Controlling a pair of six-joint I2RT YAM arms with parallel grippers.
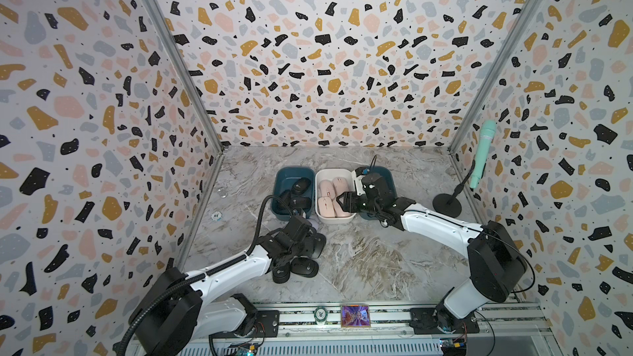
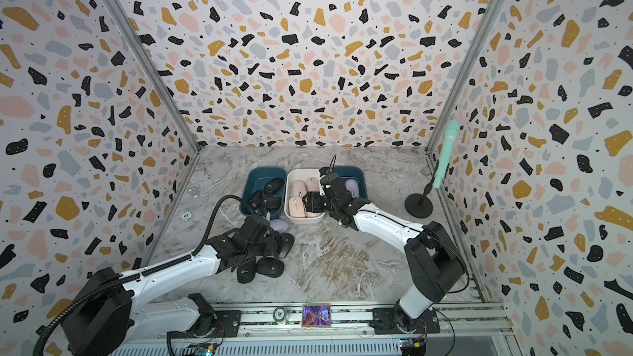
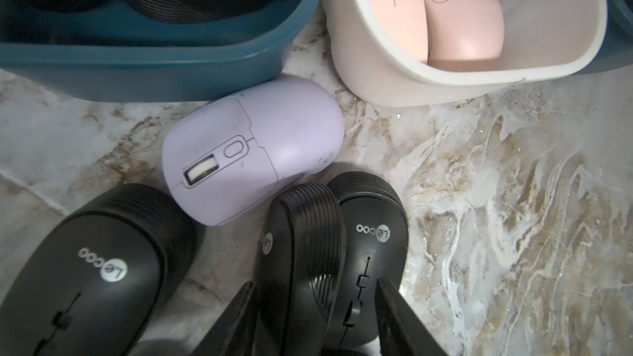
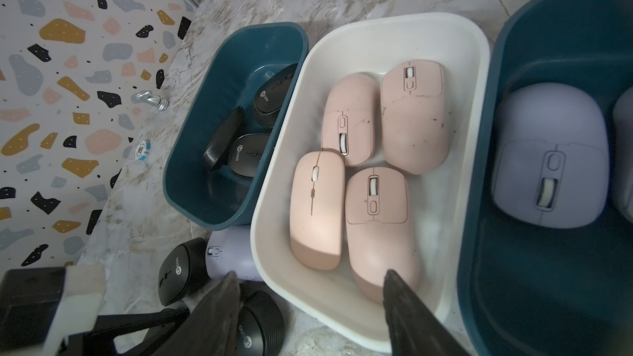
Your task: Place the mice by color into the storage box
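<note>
In the left wrist view, my left gripper stands open, its fingertips either side of a tilted black mouse point(image 3: 310, 230) and a flat black mouse point(image 3: 374, 227). The tilted one leans against the flat one. A lavender mouse point(image 3: 296, 115) lies just beyond them by the blue bin's wall. Another black mouse point(image 3: 99, 270) rests to the left. My right gripper is open over the white box point(image 4: 471, 59), which holds several pink mice point(image 4: 414, 118). Black mice point(image 4: 250, 155) lie in the left blue bin point(image 4: 174, 178). Lavender mice point(image 4: 550, 151) occupy the right blue bin point(image 4: 481, 257).
The three bins stand side by side. More black mice point(image 2: 270, 266) lie in front of the left arm. Free marble table point(image 1: 369, 263) stretches at front centre. A lamp-like stand point(image 1: 447, 205) with a mint microphone point(image 1: 484, 151) is at the right.
</note>
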